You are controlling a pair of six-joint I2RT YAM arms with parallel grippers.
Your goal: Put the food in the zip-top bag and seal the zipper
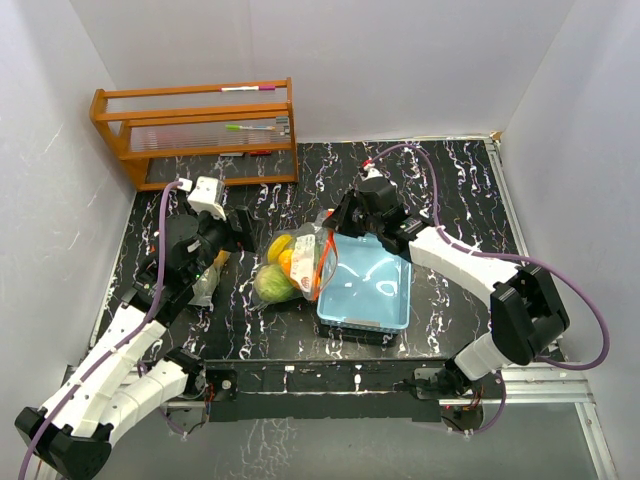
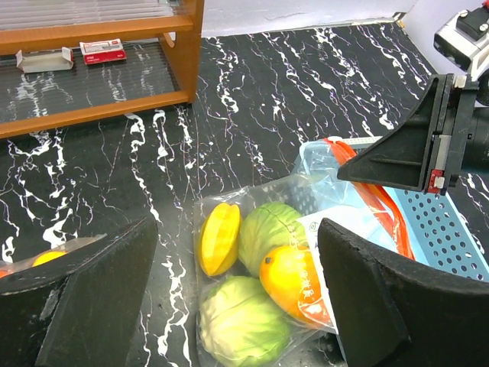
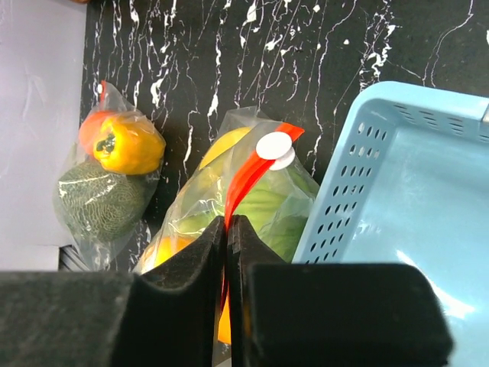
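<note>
A clear zip bag [image 2: 294, 191] with a red-orange zipper lies on the dark table beside the blue basket. Inside it are a yellow fruit [image 2: 219, 238], green cabbage-like food [image 2: 243, 319] and a smooth orange fruit [image 2: 293, 281]. My right gripper is shut on the red zipper edge [image 3: 246, 182], near its end with the white slider [image 3: 275, 147]. Above the bag's left side, my left gripper [image 1: 243, 230] stands open, nothing between its fingers.
The empty blue basket [image 1: 405, 290] sits right of the bag. A second filled bag [image 3: 107, 191] lies at the left, partly under my left arm. A wooden rack [image 1: 125, 150] stands at the back left. Marbled table is clear behind the basket.
</note>
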